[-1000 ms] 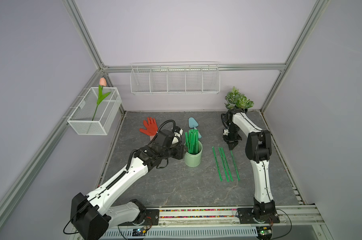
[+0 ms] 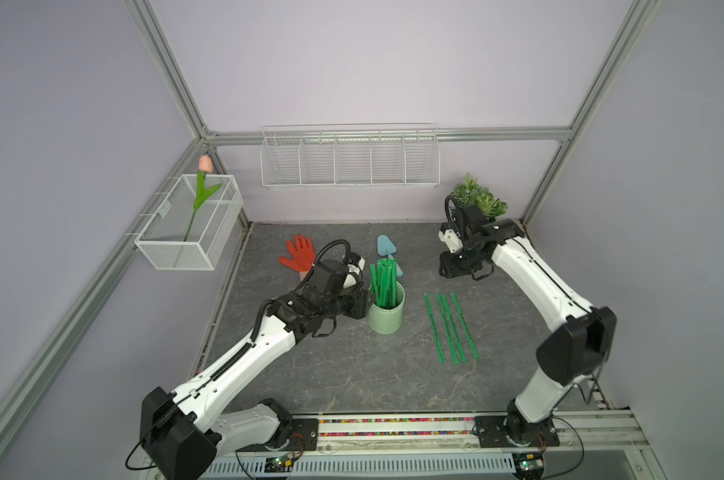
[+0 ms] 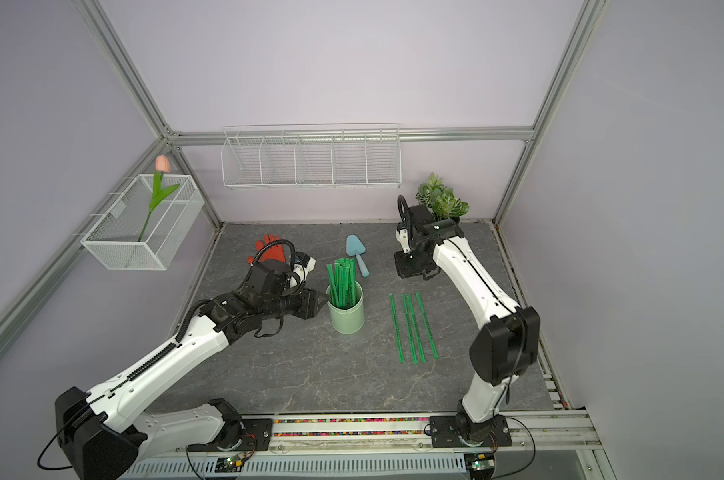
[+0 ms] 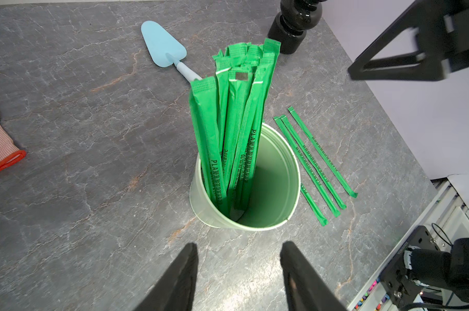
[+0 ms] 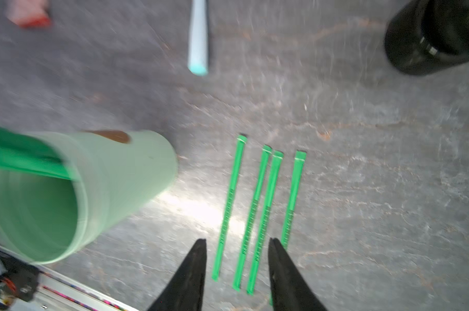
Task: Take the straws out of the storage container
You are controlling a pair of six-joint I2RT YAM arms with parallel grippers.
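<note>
A pale green container (image 2: 385, 320) holds a bundle of green straws (image 4: 219, 129) standing upright. My left gripper (image 2: 360, 304) is at the container's left side; its fingers look apart in the left wrist view, and I cannot tell whether they grip it. Several loose straws (image 5: 265, 212) lie side by side on the counter right of the container. My right gripper (image 2: 446, 265) hangs above and behind them, its fingers parted, with no straw visibly held.
A red glove (image 2: 299, 254) and blue trowel (image 4: 162, 44) lie at the back. A plant (image 2: 478, 196) stands in the back right corner. Wire baskets (image 2: 350, 160) hang on the walls. The front counter (image 2: 338, 384) is clear.
My right arm has lifted and swung back and leftward, away from the rightmost loose straw, which stays on the counter. The left arm and container look unchanged.
</note>
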